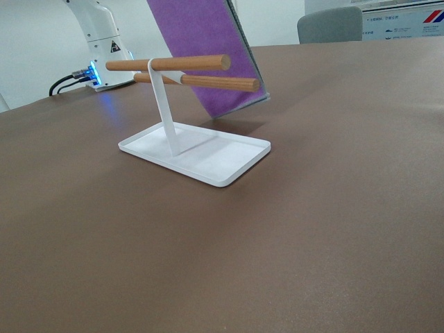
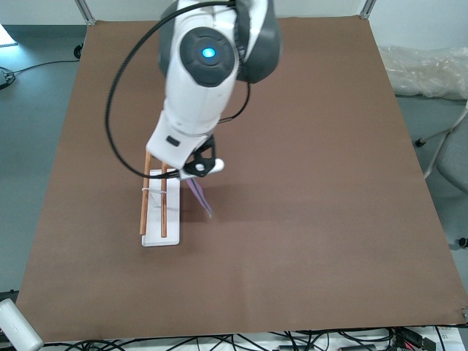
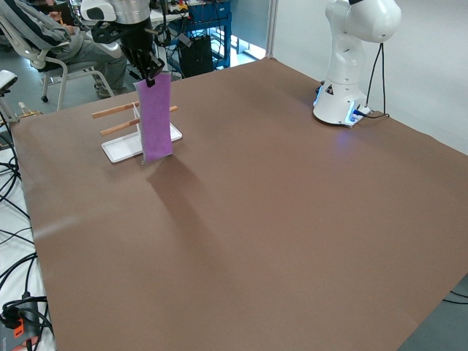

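Note:
A purple cloth point(image 3: 156, 121) hangs from my gripper point(image 3: 150, 79), which is shut on its upper edge, right beside the rack. In the top view the cloth point(image 1: 205, 35) appears as a flat purple sheet with a grey edge, behind the rack's wooden bars point(image 1: 191, 62). The rack stands on a white tray point(image 1: 222, 166) on the brown table point(image 2: 300, 219). In the left view the gripper's tips are hidden under the arm, and only the cloth's lower part point(image 2: 201, 196) shows, just right of the rack.
The base of my white arm point(image 3: 338, 102) stands at the table's edge. Cables point(image 3: 22, 314) run along one outer edge. A chair point(image 2: 453, 153) is beside the table. Most of the brown tabletop is clear.

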